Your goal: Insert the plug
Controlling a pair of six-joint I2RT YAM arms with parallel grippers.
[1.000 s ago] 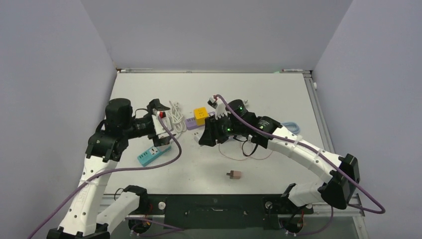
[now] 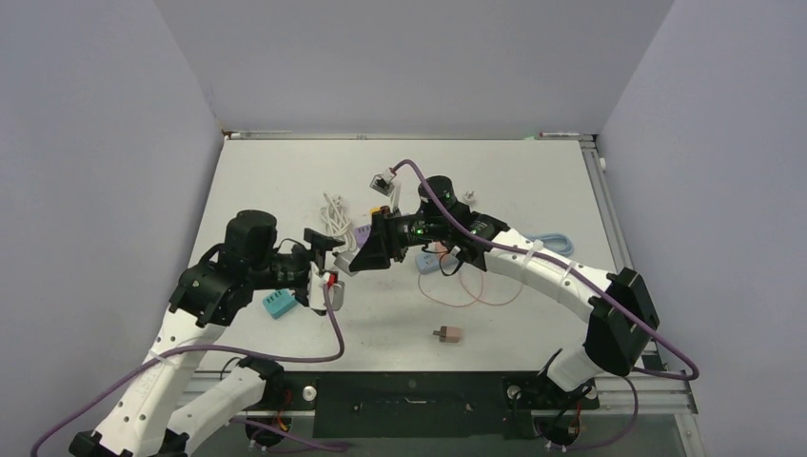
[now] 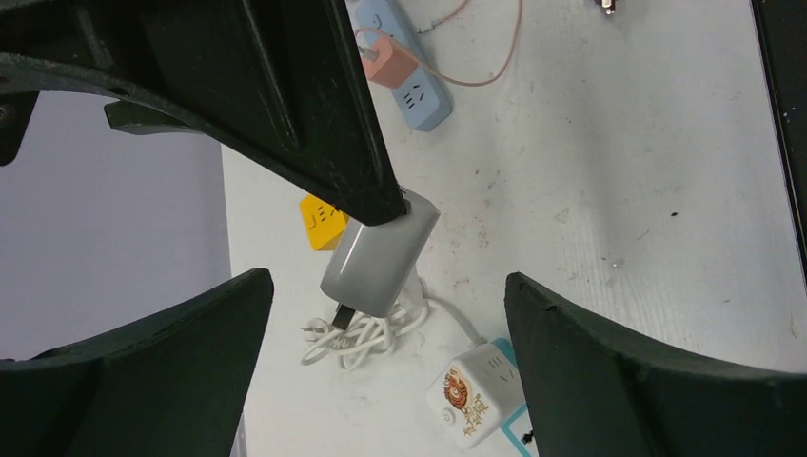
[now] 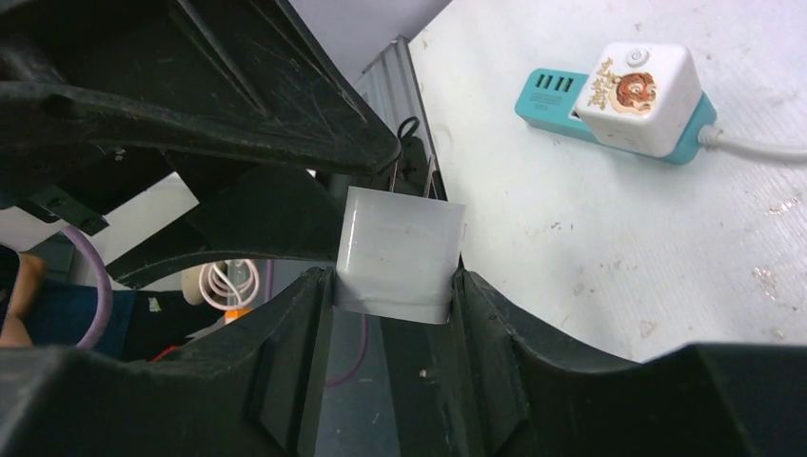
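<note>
A white plug (image 2: 344, 259) (image 4: 398, 252) is held up over the middle-left of the table in my right gripper (image 2: 366, 249), which is shut on it; metal prongs show at its top in the right wrist view. My left gripper (image 2: 325, 259) faces it closely, fingers apart with nothing between them. In the left wrist view the plug lies just beyond that gap, partly behind the right gripper's finger. A teal power strip (image 2: 280, 303) (image 4: 542, 100) carries a white cube adapter (image 3: 476, 395) (image 4: 638, 95) with a bear picture.
A blue strip (image 3: 422, 100) with a pink plug (image 3: 388, 64), a yellow block (image 3: 322, 221), a purple strip (image 2: 363, 233) and coiled white cable (image 2: 333, 214) lie behind the arms. A pinkish plug (image 2: 447, 334) lies at the front. The front middle is mostly bare table.
My right gripper has moved left and up with the plug, closing in on the left gripper. My left gripper has moved right and down over the last second and turned toward it.
</note>
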